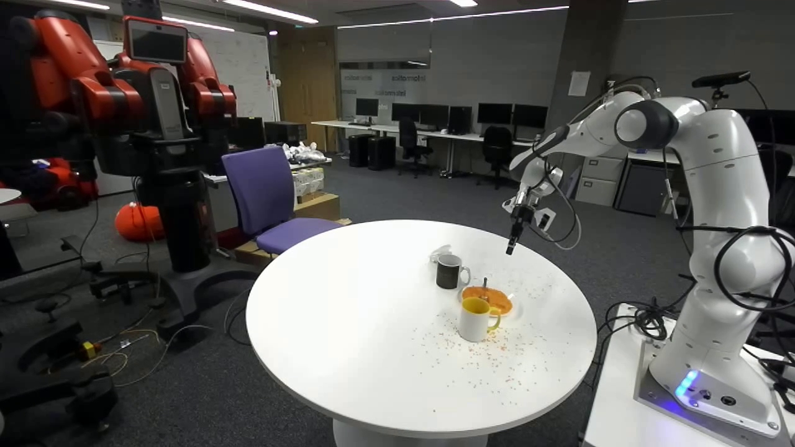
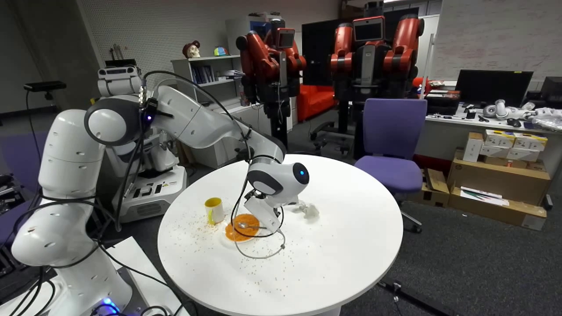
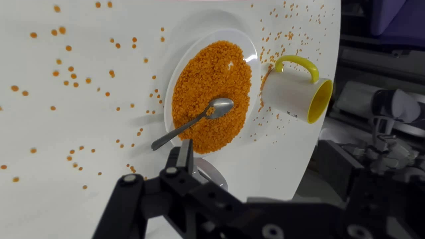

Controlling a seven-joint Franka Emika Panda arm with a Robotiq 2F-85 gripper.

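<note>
A white plate (image 3: 169, 95) heaped with orange grains (image 3: 215, 75) lies on the round white table, and a metal spoon (image 3: 221, 107) rests across the heap with its handle over the rim. Beside the plate stands a white mug (image 1: 474, 325) with a yellow inside and handle. A dark mug (image 1: 447, 272) is on the plate's other side; in the wrist view it is mostly hidden behind a finger. My gripper is open and empty, its fingers (image 3: 184, 154) wide apart. Exterior view 1 shows it above the table's far right side, clear of everything. The wrist hides it in exterior view 2.
Loose grains are scattered over the table (image 1: 350, 320) around the plate and white mug. Crumpled clear plastic (image 2: 309, 211) lies near the dark mug. The left part of the table in exterior view 1 is bare. A purple chair (image 1: 264, 186) stands close to the edge.
</note>
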